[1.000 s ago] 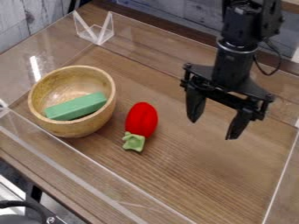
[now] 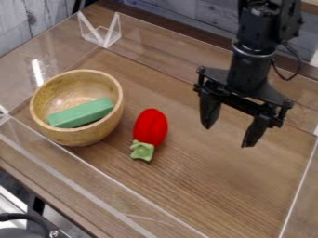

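The black robot gripper (image 2: 236, 119) hangs over the right side of the wooden table, its two dark fingers spread apart with nothing visible between them. A red rounded object (image 2: 152, 125) with a pale green part (image 2: 143, 151) at its lower end lies left of the gripper. A tan round bowl (image 2: 76, 88) at the left holds a green block (image 2: 80, 113).
The wooden table (image 2: 211, 186) is clear in front and to the right. A white wire-like item (image 2: 99, 28) stands at the back left. A dark curved object shows at the bottom left corner.
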